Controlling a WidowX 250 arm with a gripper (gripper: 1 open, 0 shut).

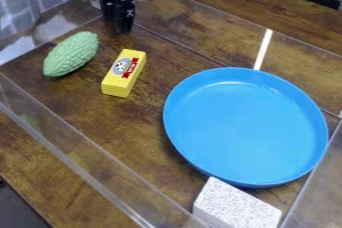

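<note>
My gripper (118, 4) is a small dark shape at the top left, above the wooden table and behind the other objects; whether its fingers are open or shut is hard to make out. In front of it lie a green textured oblong object (71, 54), like a corn cob or gourd, and a yellow box (123, 74) with a printed label. A large blue round plate (245, 127) fills the right side.
A white block (237, 206) sits at the bottom right. Clear walls border the wooden surface (187, 27) at left and bottom. A white strip (263, 49) lies behind the plate. The upper middle is free.
</note>
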